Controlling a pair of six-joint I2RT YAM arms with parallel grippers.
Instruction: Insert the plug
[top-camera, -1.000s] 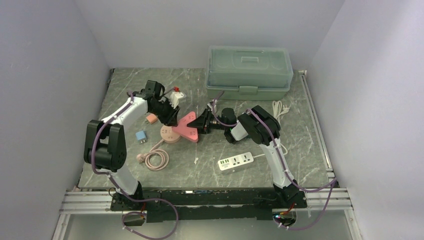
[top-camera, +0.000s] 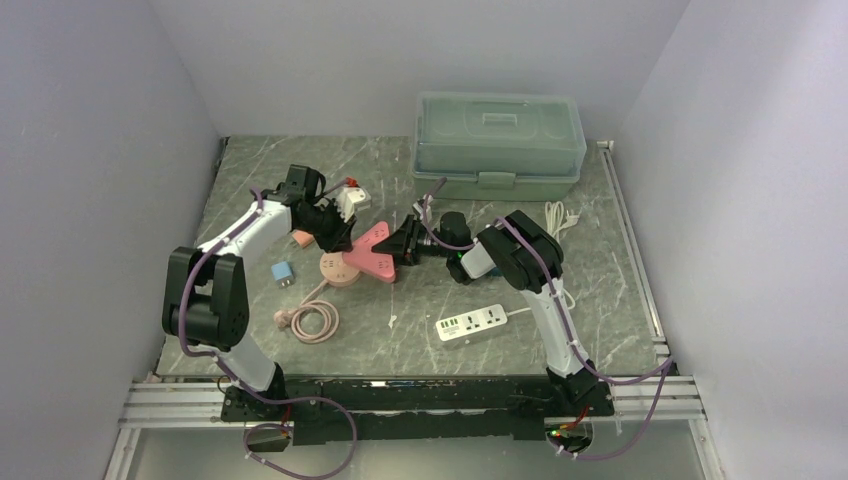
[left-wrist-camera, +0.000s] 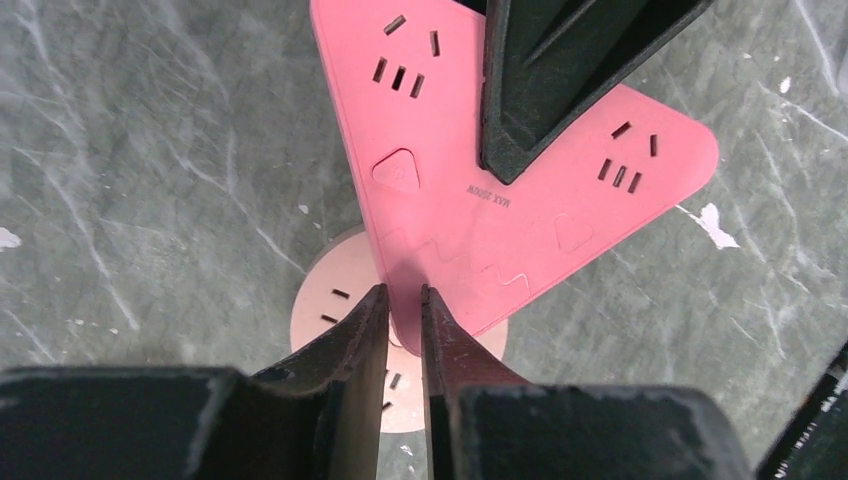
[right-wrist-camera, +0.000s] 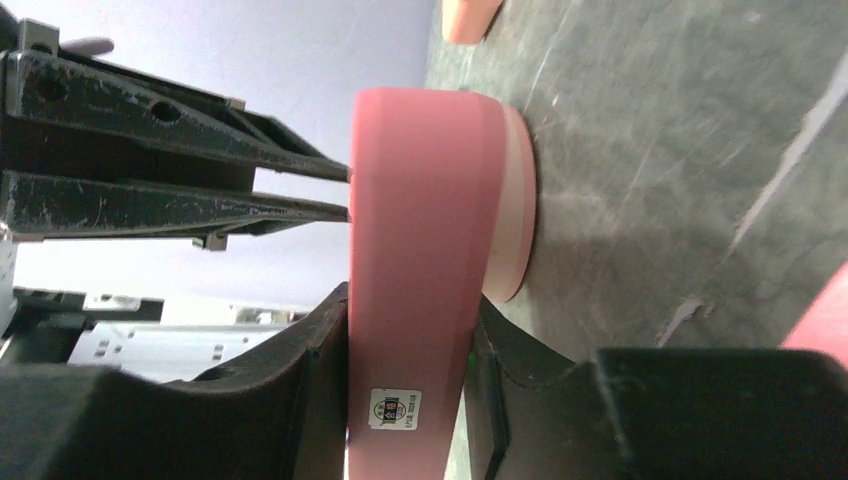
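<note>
A pink triangular power strip with slotted outlets is held roughly flat, face up, with my right gripper shut on it. In the left wrist view one dark right finger lies across its face. My left gripper stands slightly open at the strip's lower corner, its tips right by the pink surface; whether they touch cannot be told. No plug shows between the left fingers. A round peach outlet block lies under that corner. A blue plug adapter rests on the table, and an orange one sits behind it.
A coiled peach cord lies at front left. The white power strip is at front right, a white cable at the right. A green lidded box fills the back. The front middle is clear.
The left arm has shifted slightly left, its gripper staying at the pink strip's corner. The right arm and the strip look nearly unmoved.
</note>
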